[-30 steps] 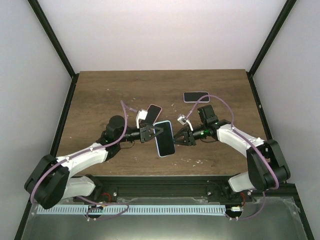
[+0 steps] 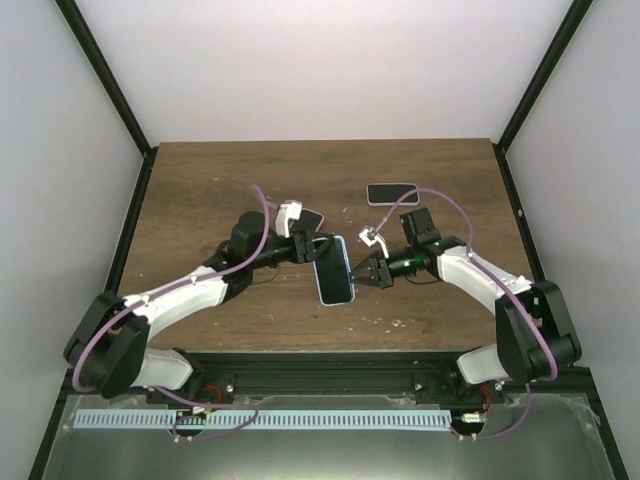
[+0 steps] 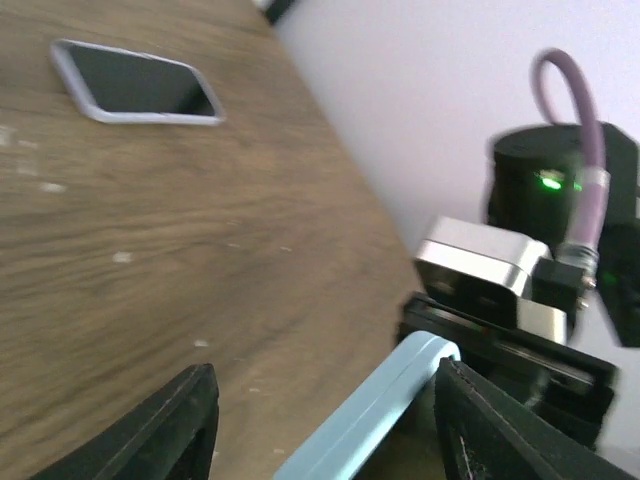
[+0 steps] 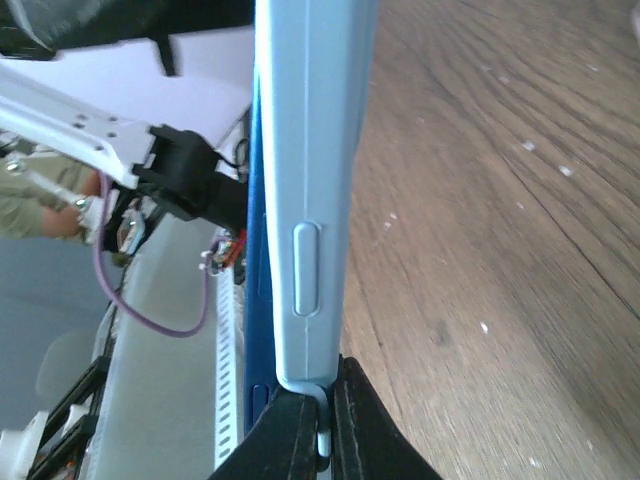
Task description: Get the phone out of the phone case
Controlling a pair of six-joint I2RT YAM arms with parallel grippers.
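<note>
The phone (image 2: 334, 270), dark-screened and still sitting in its pale blue case, hangs tilted between the two arms in the top view. My right gripper is shut on the right-hand long edge of the phone case (image 4: 310, 180), whose raised side button shows. My left gripper stands open, its fingers (image 3: 185, 430) wide apart. The case's rounded corner lies between them, close against the right-hand finger. From above, that gripper (image 2: 326, 246) covers the upper end of the phone. Whether its finger touches the case I cannot tell.
Another phone (image 2: 392, 194) lies at the back right of the wooden table. A further one (image 2: 312, 219) rests behind the left gripper, partly covered by it. The table's back and left areas are otherwise clear.
My left gripper has shifted slightly right. The right gripper keeps its hold on the case, moved slightly right.
</note>
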